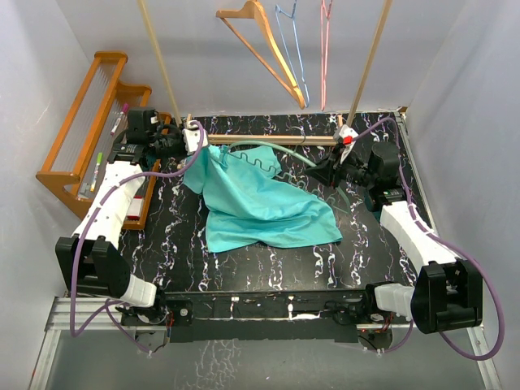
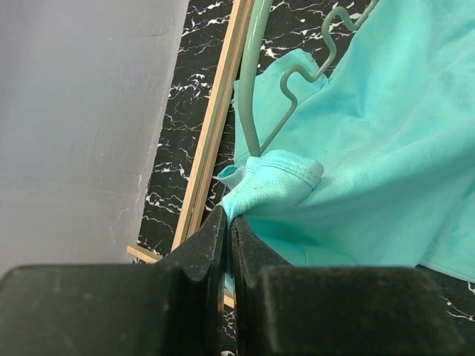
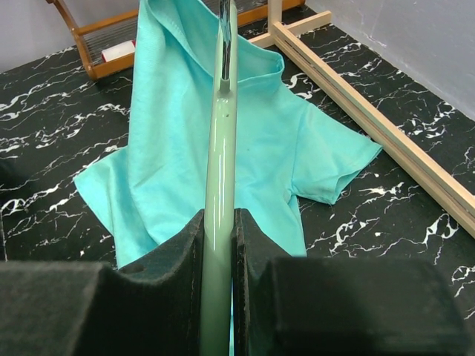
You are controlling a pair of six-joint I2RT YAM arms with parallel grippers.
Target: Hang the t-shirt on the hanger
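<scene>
The turquoise t-shirt (image 1: 260, 211) lies spread and bunched on the black marbled table, its upper left part raised by my left gripper, which is shut on the fabric. My right gripper is shut on a pale green hanger (image 3: 221, 163). In the top view the hanger arches leftward from that gripper over the shirt. In the left wrist view its left end goes down behind the gathered fabric at the left gripper; whether it is inside the shirt is unclear.
Wooden bars (image 1: 268, 140) run along the table's back. A wooden shelf (image 1: 73, 138) stands at the left. A wooden hanger (image 1: 272, 41) and blue and pink hangers hang above the back. The table's front strip is clear.
</scene>
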